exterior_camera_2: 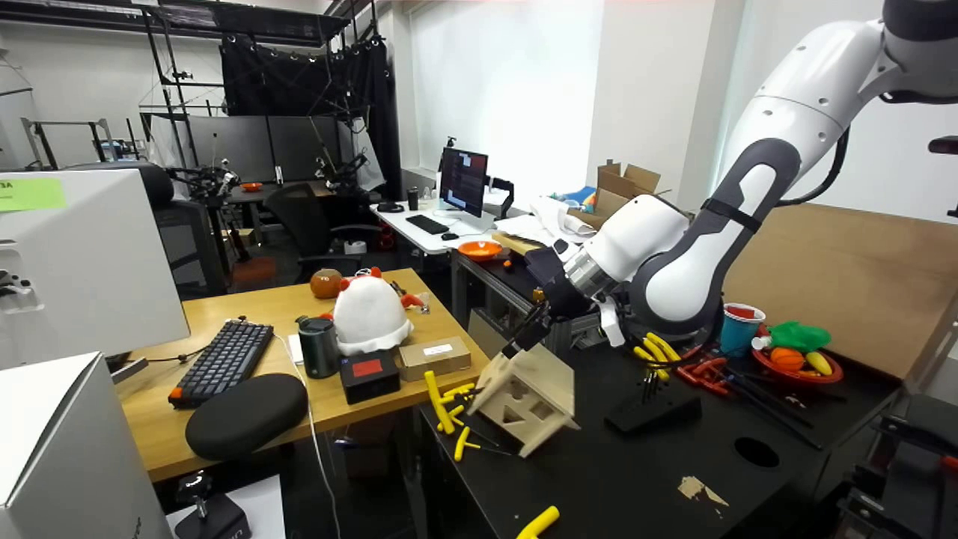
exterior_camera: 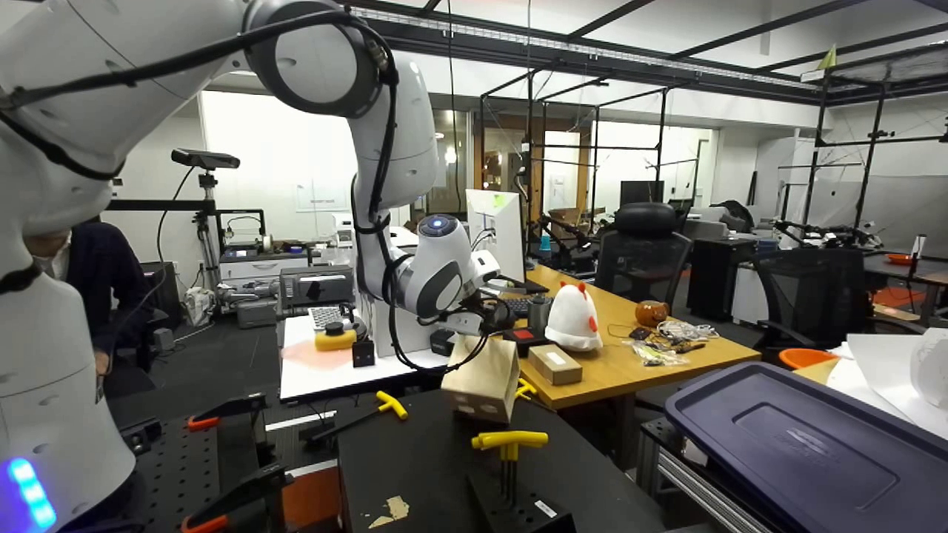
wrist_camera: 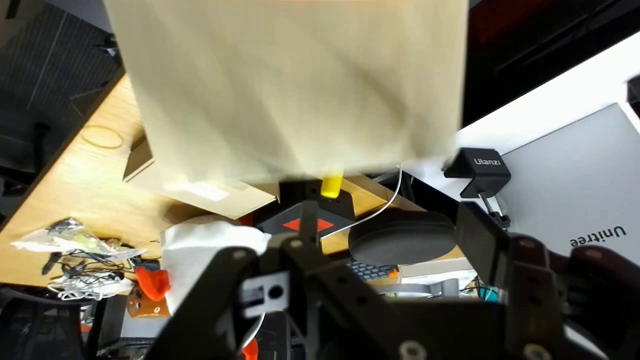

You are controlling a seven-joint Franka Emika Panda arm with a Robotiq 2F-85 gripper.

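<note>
The wooden shape-sorter box point(exterior_camera: 481, 380), pale with cut-out holes, is tilted on the black table. In exterior view 2 its face with the cut-outs point(exterior_camera_2: 523, 412) is turned toward that camera. My gripper point(exterior_camera_2: 513, 346) is at the box's upper edge; whether they touch is hard to tell. A plain panel of the box point(wrist_camera: 288, 90) fills the upper wrist view. Below it, my gripper stands open, fingers apart, with nothing seen held. A small yellow piece point(wrist_camera: 331, 185) shows at the panel's lower edge, mostly hidden; I cannot tell what it is.
Yellow-handled hex keys stand in a black holder point(exterior_camera_2: 653, 413) on the table; other yellow handles point(exterior_camera_2: 440, 403) lie by the box. A wooden desk point(exterior_camera: 613, 364) adjoins, carrying a cardboard box point(exterior_camera: 555, 364) and a white plush point(exterior_camera: 573, 318). The table's front is mostly clear.
</note>
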